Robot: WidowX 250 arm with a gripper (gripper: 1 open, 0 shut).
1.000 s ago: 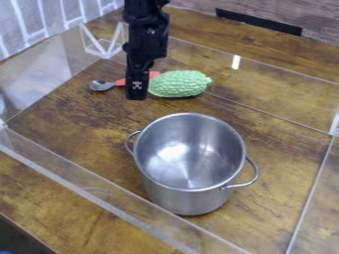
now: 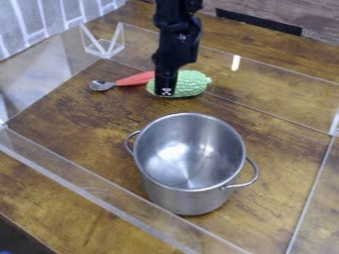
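My dark gripper (image 2: 167, 87) is low over the green bumpy vegetable (image 2: 192, 83), at its left end, its fingers looking shut; whether it touches the vegetable is unclear. A spoon with a red handle (image 2: 133, 78) and metal bowl (image 2: 103, 85) lies to the left, its handle running behind the gripper. A large steel pot (image 2: 187, 192) with two handles stands in front.
The wooden table (image 2: 66, 169) is clear left of the pot and to the right. Transparent panels border the work area on the sides.
The gripper has moved right, from beside the spoon's handle to over the vegetable's left end. The pot has not moved.
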